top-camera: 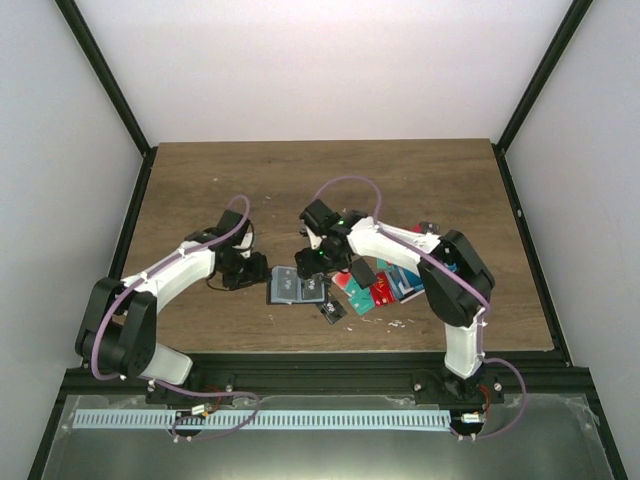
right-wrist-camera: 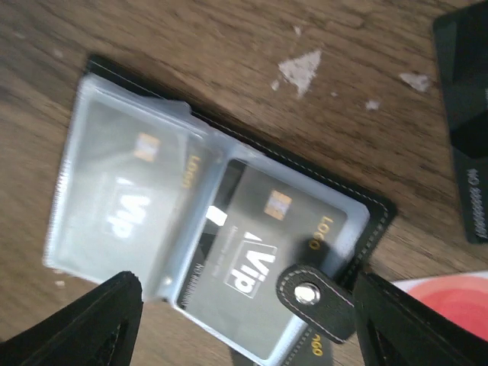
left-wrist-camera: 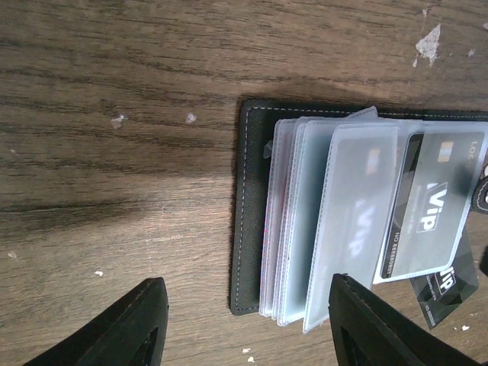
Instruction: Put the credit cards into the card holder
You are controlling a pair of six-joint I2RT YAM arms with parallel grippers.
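The black card holder [top-camera: 298, 289] lies unfolded on the table, its clear sleeves spread. A grey VIP card [left-wrist-camera: 433, 202] shows in a right-hand sleeve, and another VIP card [right-wrist-camera: 126, 210] shows faintly through the left-hand sleeve. In the left wrist view my left gripper stands part open by the holder's left edge; its right finger [left-wrist-camera: 374, 328] appears in front of the sleeves' lower edge, contact unclear. My right gripper is open above the holder's right half, near the snap strap [right-wrist-camera: 314, 299]. Nothing is between either gripper's fingers.
Loose cards, among them a red card [top-camera: 382, 290] and a teal card [top-camera: 361, 301], lie right of the holder. A dark card [top-camera: 331, 310] rests at its lower right corner. Bare wood [left-wrist-camera: 114, 191] lies left of the holder.
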